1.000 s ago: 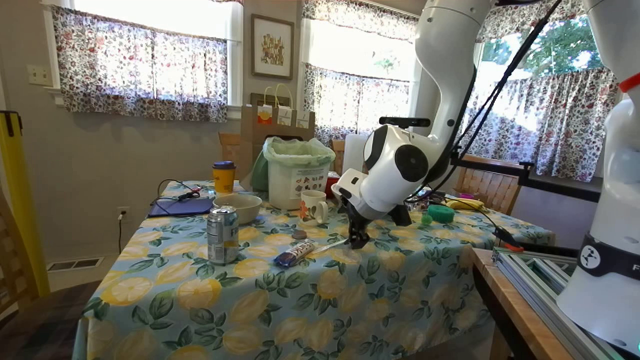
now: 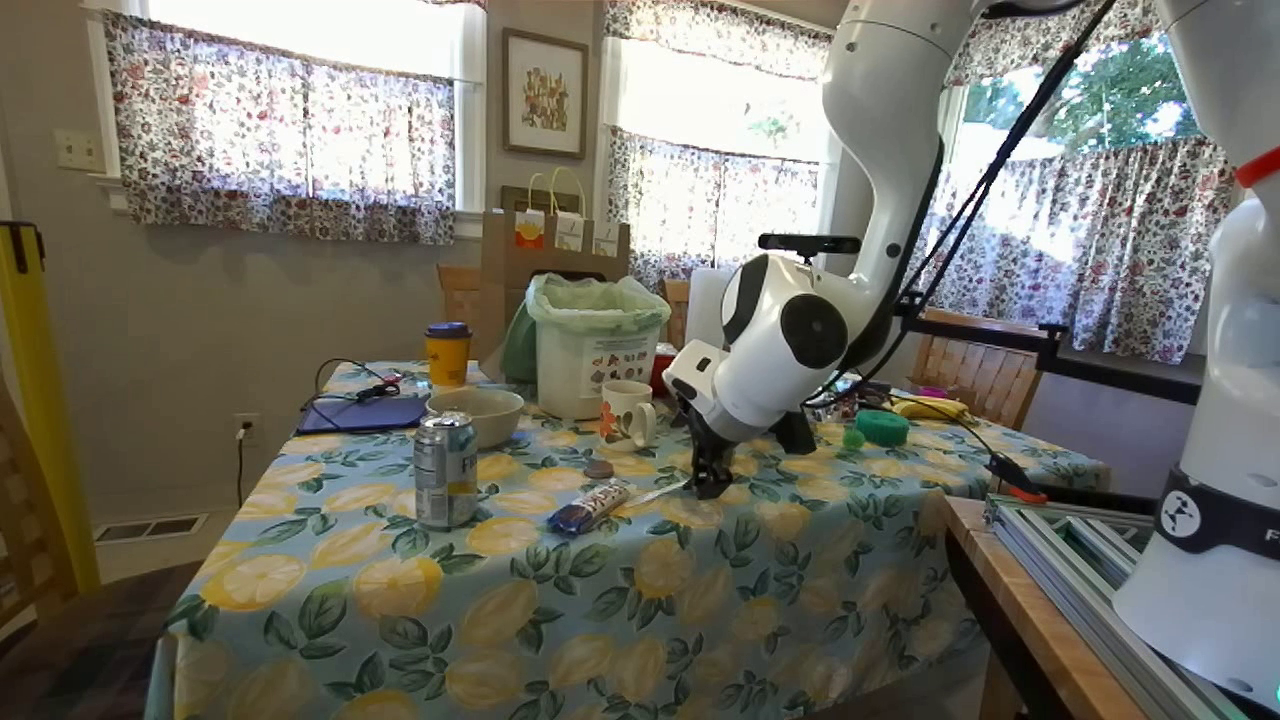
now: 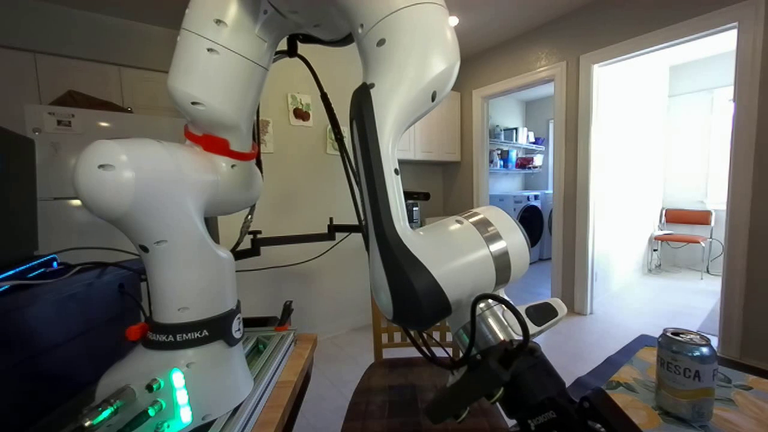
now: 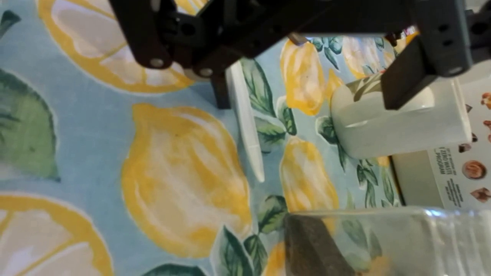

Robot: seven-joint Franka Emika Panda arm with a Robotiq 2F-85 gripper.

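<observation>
My gripper is open, its fingers wide apart low over the lemon-print tablecloth. A thin white stick-like piece [image 4: 248, 128], perhaps a utensil handle, lies on the cloth close beside one fingertip; whether they touch I cannot tell. Nothing is held. In exterior view 1 the gripper [image 2: 711, 478] is near the table's front edge, just right of this white piece [image 2: 660, 492]. A blue and red wrapped packet [image 2: 589, 508] lies left of it. The white mug [image 4: 396, 117] stands on the other finger's side. Exterior view 2 shows only part of the gripper at the bottom edge.
A silver can [image 2: 445, 470], a bowl [image 2: 486, 416], a lined white bin [image 2: 576, 360] and an orange cup [image 2: 447, 356] stand to the left. A green round item [image 2: 882, 427] and bananas [image 2: 930, 409] are right. A clear container [image 4: 414, 234] shows near the gripper.
The arm and gripper have shifted very slightly left in exterior view 1. The objects on the table look unmoved.
</observation>
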